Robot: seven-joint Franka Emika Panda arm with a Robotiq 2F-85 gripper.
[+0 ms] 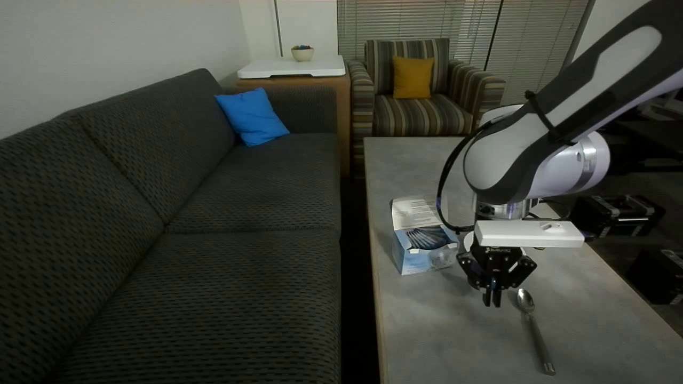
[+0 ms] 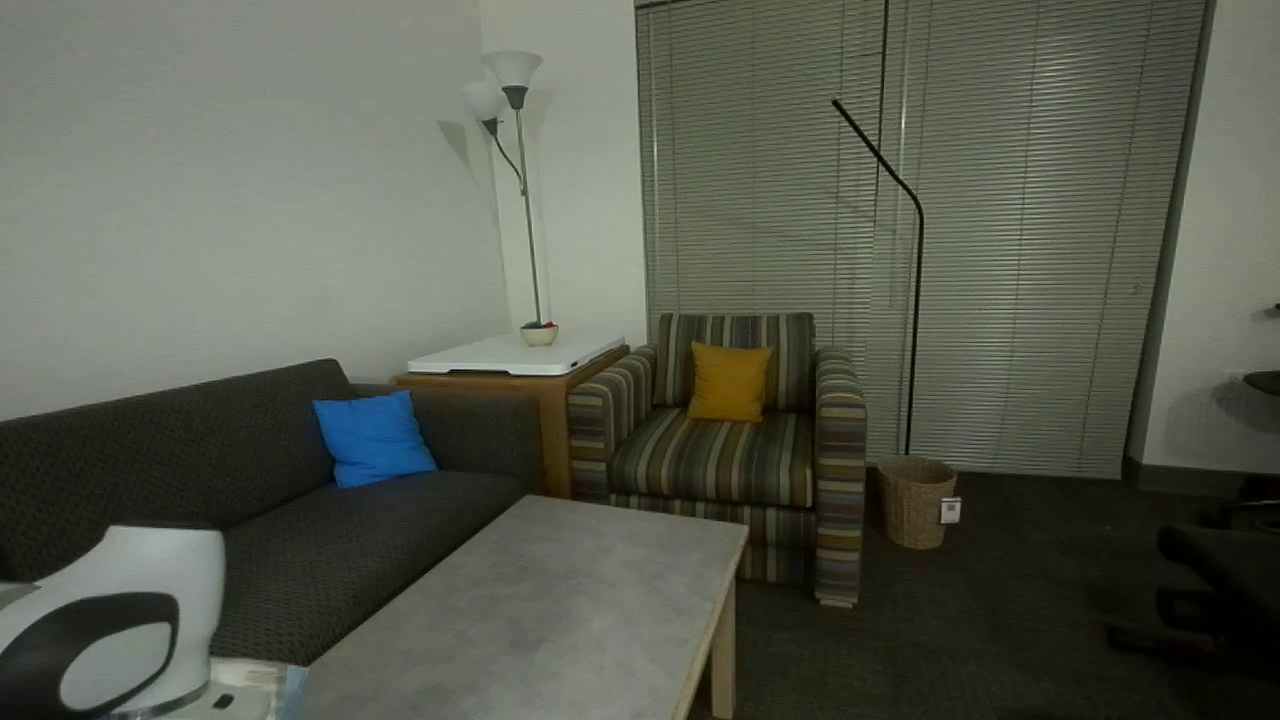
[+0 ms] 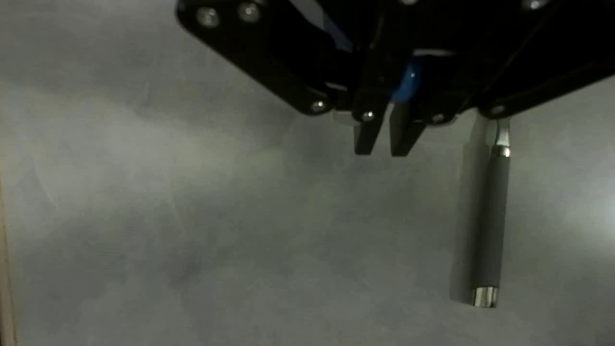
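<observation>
Above the grey table (image 1: 442,339), my gripper (image 1: 491,298) points down, just left of the spoon's bowl end in exterior view 1. In the wrist view its fingertips (image 3: 363,141) stand a little apart, nearly closed. A small blue thing (image 3: 408,83) shows higher up between the fingers, mostly hidden, so its shape is unclear. The metal spoon (image 1: 538,339) lies on the table with its handle toward the near edge; its grey handle (image 3: 493,219) runs along the right of the wrist view. Behind the gripper, the white plate (image 1: 469,242) is largely covered from sight.
An open blue-and-white box (image 1: 426,253) of packets stands left of the gripper, its lid raised. The dark sofa (image 1: 256,288) runs beside the table's left edge. Clear tabletop lies in front of the box. A striped armchair (image 2: 720,462) stands past the table's far end.
</observation>
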